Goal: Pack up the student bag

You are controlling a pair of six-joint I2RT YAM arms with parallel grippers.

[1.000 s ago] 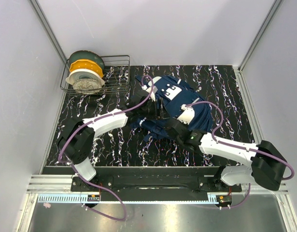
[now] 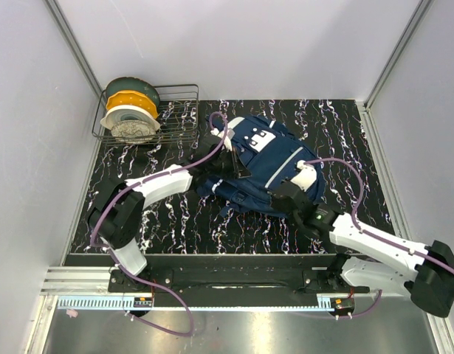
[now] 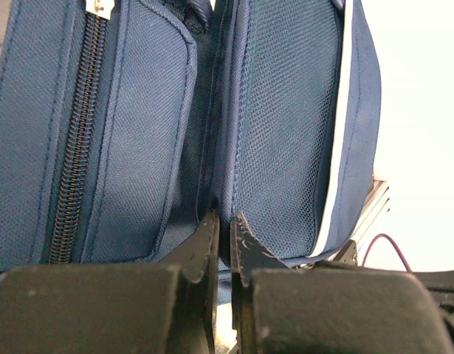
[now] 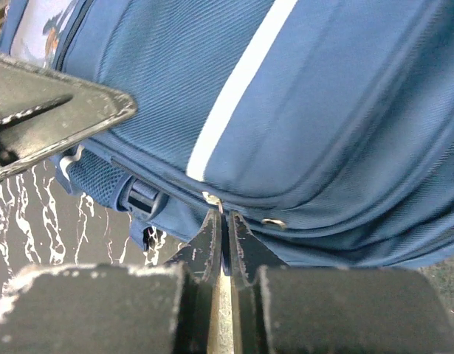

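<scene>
A navy-blue student bag [image 2: 274, 158] with white stripes and a white face patch lies on the dark marbled table. My left gripper [image 2: 244, 174] is at its near left side; in the left wrist view its fingers [image 3: 204, 247] are shut on the bag's fabric edge [image 3: 230, 140]. Farther right along the bag's near edge is my right gripper [image 2: 274, 199]. In the right wrist view its fingertips [image 4: 243, 228] come almost together around a thin zipper pull, with the metal tab [image 4: 212, 198] showing just above. The bag's inside is hidden.
At the back left stands a wire rack [image 2: 179, 110] holding several plates and bowls [image 2: 133, 110]. The table [image 2: 175, 228] is clear in front of the bag. White walls close in both sides and the back.
My left gripper has gone from open to shut on the bag's edge.
</scene>
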